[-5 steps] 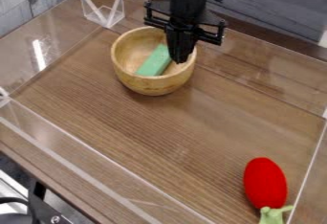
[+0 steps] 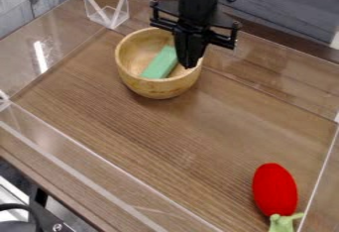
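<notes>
My black gripper (image 2: 191,44) hangs over the back right rim of a light wooden bowl (image 2: 143,78), its tips low at that rim. A green bar-shaped object (image 2: 161,64) lies in the bowl, just left of the fingertips. Whether the fingers are apart or closed, and whether anything is between them, is hard to see from this angle. A red vegetable-like object (image 2: 276,188) with a pale green top lies at the front right, well away from the gripper.
A clear plastic item (image 2: 107,8) stands at the back left. The wooden table (image 2: 133,157) is clear across its middle. A dark cable lies at the front left edge.
The gripper has shifted very slightly around the bowl's back right rim; otherwise the scene looks the same.
</notes>
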